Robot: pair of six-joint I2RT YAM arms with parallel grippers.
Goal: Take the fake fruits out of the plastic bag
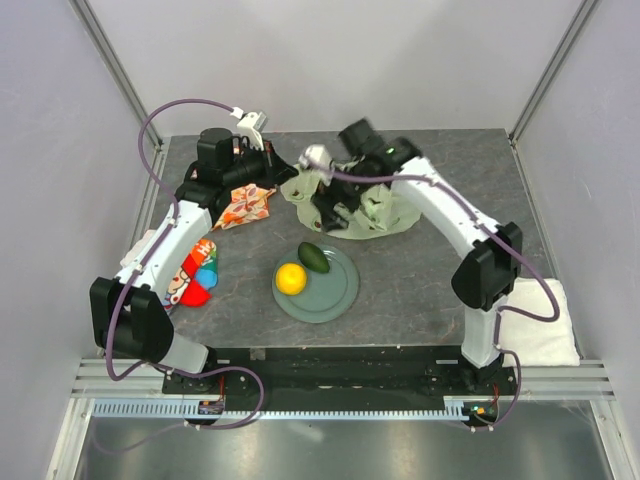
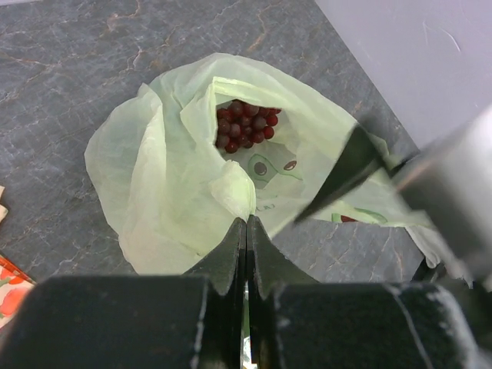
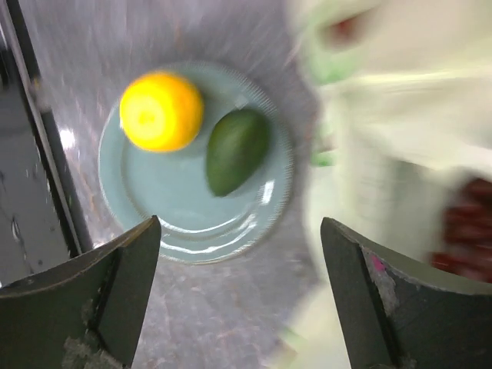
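My left gripper is shut on a pinched bit of the pale green plastic bag's rim, holding the bag (image 2: pixel 142 192) by its edge. Inside the bag's mouth, dark red grapes (image 2: pixel 244 124) show in the left wrist view. An orange-yellow fruit (image 1: pixel 291 279) and a dark green avocado-like fruit (image 1: pixel 314 257) lie on the grey-blue plate (image 1: pixel 330 300). My right gripper is open and empty, over the gap between plate and bag. It is blurred in the top view and covers part of the bag there.
Orange patterned cloth (image 1: pixel 243 208) and a colourful mitt (image 1: pixel 195 272) lie left of the plate. At the right stands a white cloth (image 1: pixel 535 325). Table right of the plate is bare.
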